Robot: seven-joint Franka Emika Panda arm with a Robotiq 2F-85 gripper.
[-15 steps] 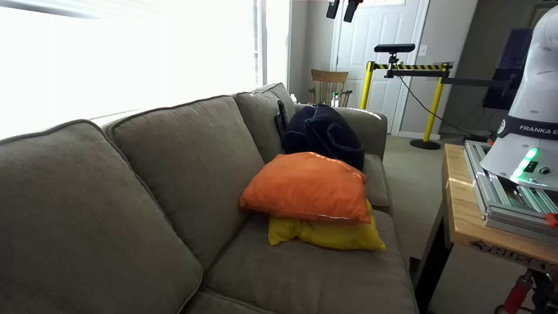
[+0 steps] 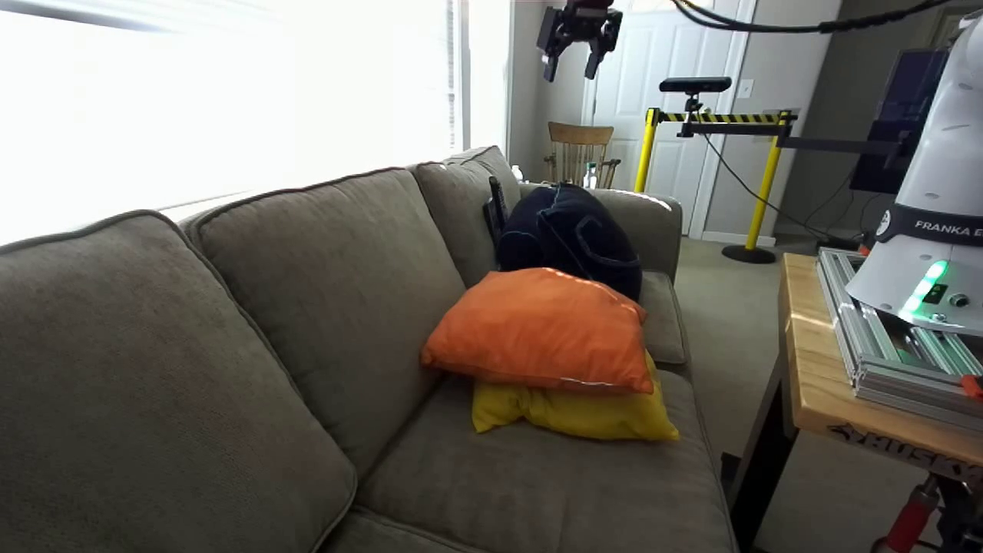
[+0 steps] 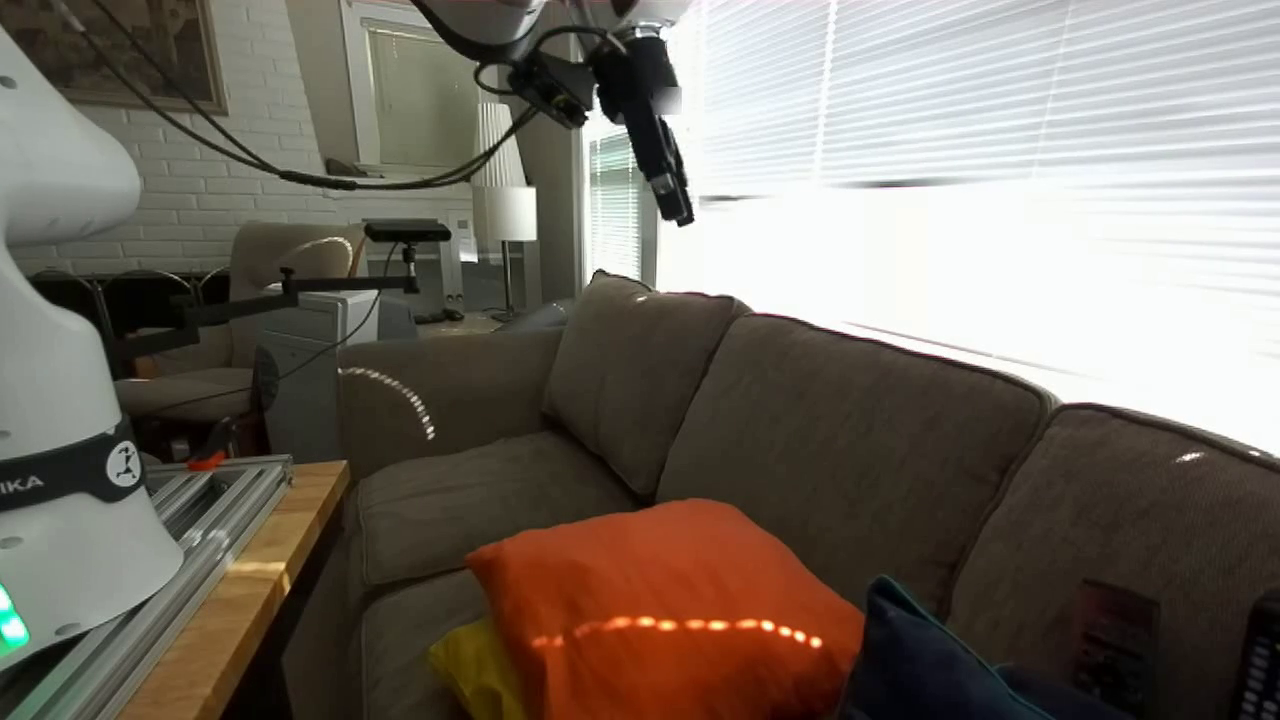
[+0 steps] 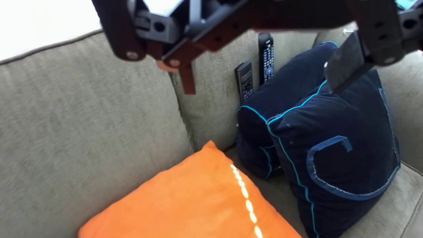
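Note:
My gripper (image 2: pixel 569 74) hangs open in the air, high above the couch, with nothing between its fingers. On the seat lies an orange pillow (image 2: pixel 544 327), resting over a yellow pillow (image 2: pixel 585 410). Dark blue pillows (image 4: pixel 337 146) with light blue piping lean at the couch's far end in exterior view 1. Behind them, two black remotes stand against the backrest: a shorter one (image 4: pixel 245 81) and a longer one (image 4: pixel 266 57). In the wrist view the open fingers appear above the remotes and blue pillows, touching neither. The yellow pillow is out of sight there.
The grey-brown couch (image 2: pixel 304 276) has a tall backrest below a bright window. A wooden table (image 2: pixel 802 369) carries the arm's base beside the seat. Bare seat cushion (image 2: pixel 553 488) lies in front of the yellow pillow. Cables (image 3: pixel 348 184) hang from the arm.
My gripper has come lower and slightly left in exterior view 1, and more of it shows. The fingers are still wide apart. Pillows and remotes have not moved.

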